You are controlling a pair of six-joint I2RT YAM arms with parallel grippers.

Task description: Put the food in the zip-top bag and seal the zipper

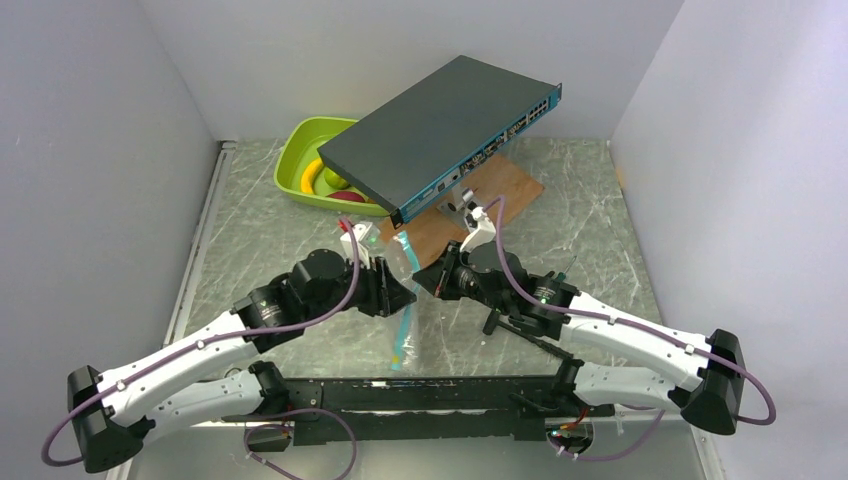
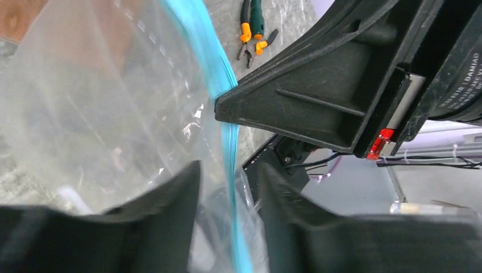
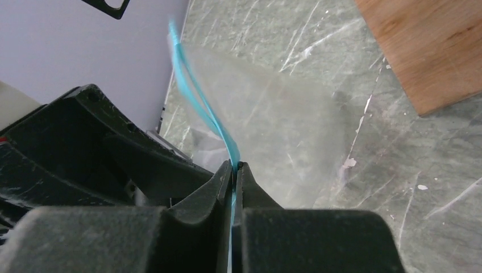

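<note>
A clear zip top bag (image 1: 407,330) with a blue zipper strip (image 2: 229,148) hangs between my two grippers; no food shows inside it. My right gripper is shut on the blue strip, pinching it between its fingertips. My left gripper is part open, its blurred fingers (image 2: 176,190) standing on either side of the strip lower down, with a gap to each. A banana (image 1: 311,177), a green fruit (image 1: 337,178) and a dark red item (image 1: 347,196) lie in the green bin (image 1: 287,163), partly hidden.
A large dark network box (image 1: 440,130) overhangs the bin and part of the wooden board (image 1: 515,187). Pliers (image 2: 247,51) lie on the marble table. Table areas (image 1: 250,215) at the left and (image 1: 600,240) right are clear.
</note>
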